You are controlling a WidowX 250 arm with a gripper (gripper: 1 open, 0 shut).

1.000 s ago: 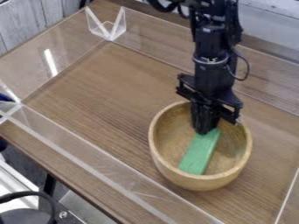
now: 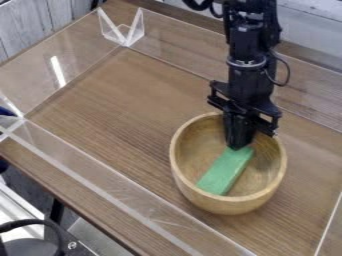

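Observation:
A tan bowl [image 2: 265, 190] stands on the wooden floor of the workspace at the lower right. A green oblong object [image 2: 221, 175] lies inside it, running from the lower left toward the upper right. The black gripper [image 2: 235, 136] points down into the far side of the bowl, just over the upper end of the green object. Its fingertips are dark and partly hidden against the bowl and the object, so whether they are shut or touching it is unclear.
A small clear V-shaped piece [image 2: 122, 27] sits at the back left. The wooden surface [image 2: 107, 100] left of the bowl is clear. Clear edging runs along the lower left, with dark equipment beyond it at the bottom corner.
The gripper has shifted slightly within the far part of the bowl. The green object's visible end now sits a little higher in the view.

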